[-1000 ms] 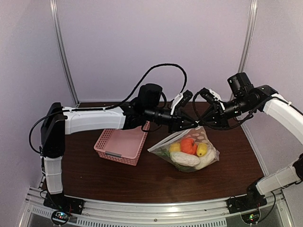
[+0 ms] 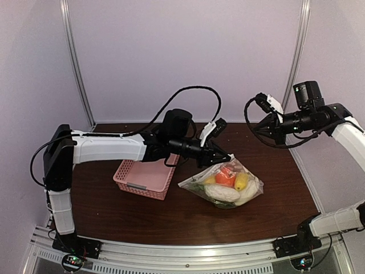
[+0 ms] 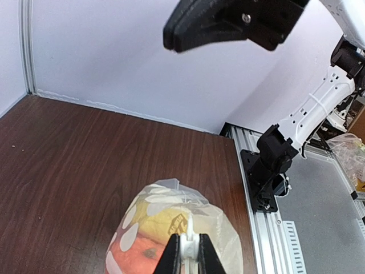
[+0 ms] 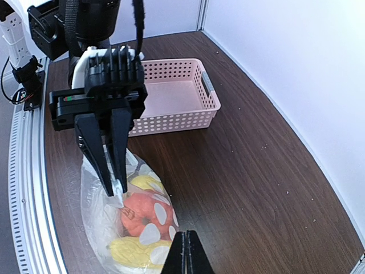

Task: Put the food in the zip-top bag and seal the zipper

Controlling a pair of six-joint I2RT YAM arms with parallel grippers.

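Note:
A clear zip top bag (image 2: pixel 246 196) lies on the table with food visible through its plastic: an orange-red item (image 2: pixel 225 176), a yellow one (image 2: pixel 242 181) and pale pieces. My left gripper (image 2: pixel 228 158) is shut on the bag's upper edge; in the left wrist view a white bit of it (image 3: pixel 189 247) sticks up between the fingertips. Whether the zipper is sealed cannot be made out. Raised to the right, apart from the bag, is my right gripper (image 2: pixel 278 141). In the right wrist view its fingers (image 4: pixel 198 255) are together with nothing showing between them.
Left of the bag, under and behind the left arm, stands an empty pink basket (image 2: pixel 145 177). Bare table (image 2: pixel 285 177) lies right of the bag and in front of it. White walls enclose the back and sides.
The fingers of my right gripper closed at the bag's upper edge but didn't catch hold of it. My right gripper has moved away to the right and up from the bag's corner, where it met the left one. The left gripper has shifted left and slightly down, still on the bag.

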